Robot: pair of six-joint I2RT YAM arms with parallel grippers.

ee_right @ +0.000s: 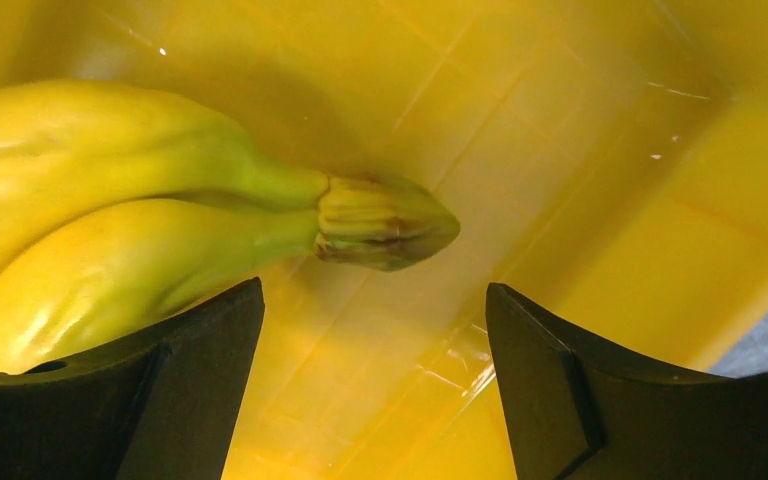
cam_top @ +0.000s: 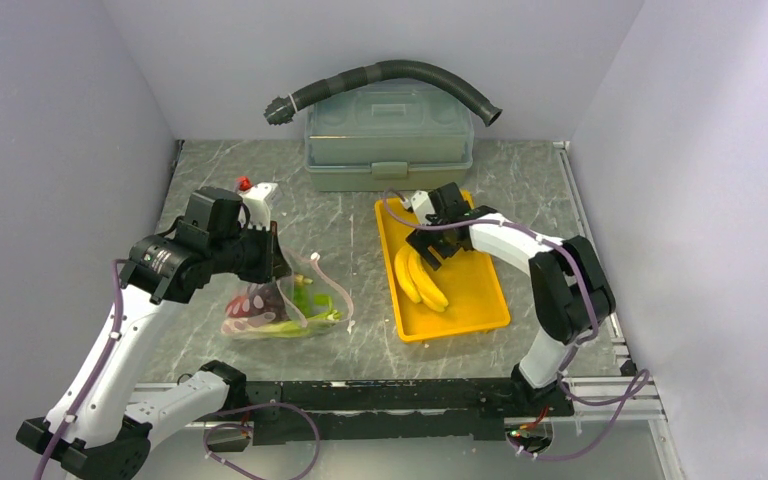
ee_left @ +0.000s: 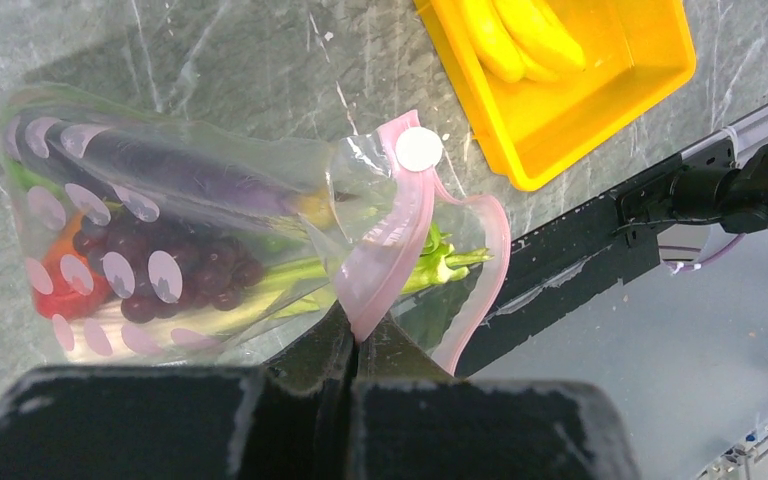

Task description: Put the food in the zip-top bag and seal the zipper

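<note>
The zip top bag (cam_top: 290,305) lies on the left with grapes (ee_left: 205,265), celery, a red item and a long purple item inside; its mouth is at the right end. My left gripper is shut on the pink-edged mouth of the bag. The bananas (cam_top: 420,285) lie in the yellow tray (cam_top: 460,320). In the right wrist view my right gripper stands open over the tray, just beside the bananas' stem end (ee_right: 385,225), with nothing between its fingers.
A lidded grey-green box (cam_top: 389,135) with a black hose (cam_top: 390,70) across it stands at the back. Marble counter (cam_top: 355,230) shows between bag and tray, and right of the tray. Walls border both sides.
</note>
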